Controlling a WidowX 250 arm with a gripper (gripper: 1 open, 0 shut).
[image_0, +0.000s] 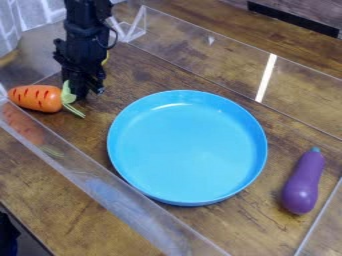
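Note:
An orange toy carrot (35, 97) with green leaves lies at the left edge of the tray. My dark gripper (80, 84) is low over its leafy end, shut; whether anything is between its fingers is hidden. A large blue plate (187, 147) lies in the middle, and a purple toy eggplant (303, 180) lies at the right.
A yellow object, mostly hidden, sits behind my arm at the upper left. Clear plastic walls (160, 226) border the wooden surface. The area above and right of the plate is bare.

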